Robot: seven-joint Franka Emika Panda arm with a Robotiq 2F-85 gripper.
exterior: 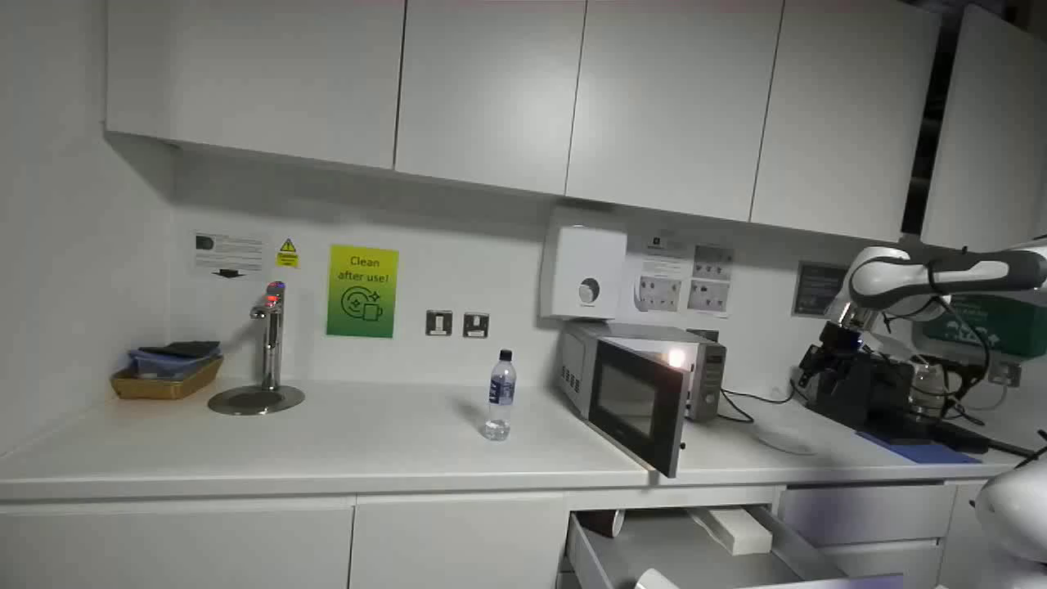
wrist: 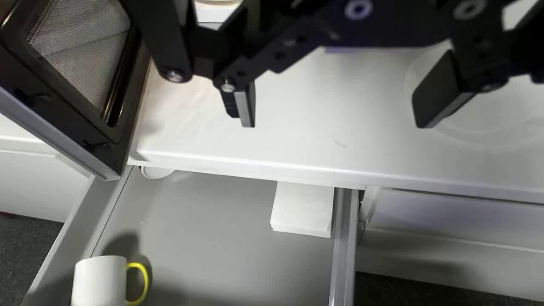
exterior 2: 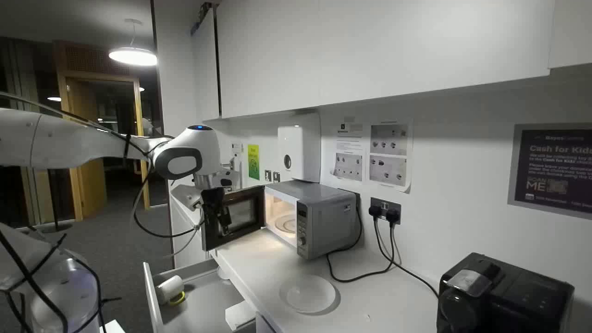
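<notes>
My gripper stands open above the counter, its fingertips wide apart with nothing between them. In exterior view 2 the gripper point(exterior 2: 225, 226) appears in front of the swung-out microwave door point(exterior 2: 236, 218); contact cannot be told. The lit microwave point(exterior 2: 327, 216) has a glass turntable point(exterior 2: 286, 224) inside. Below, the pulled-out drawer point(wrist: 219, 245) holds a white mug point(wrist: 99, 280) with a yellow handle, lying on its side at the left. A white stack point(wrist: 303, 209) lies at the drawer's right, and part of a dark cup with a white inside shows at the back left. A white plate point(wrist: 489, 102) rests on the counter.
A water bottle point(exterior: 500, 397) stands upright left of the microwave. Farther left are a tap point(exterior: 272, 334) and a basket point(exterior: 167, 376). A black coffee machine point(exterior 2: 502, 297) and loose power cables point(exterior 2: 366, 272) occupy the right side. The counter's left half is mostly clear.
</notes>
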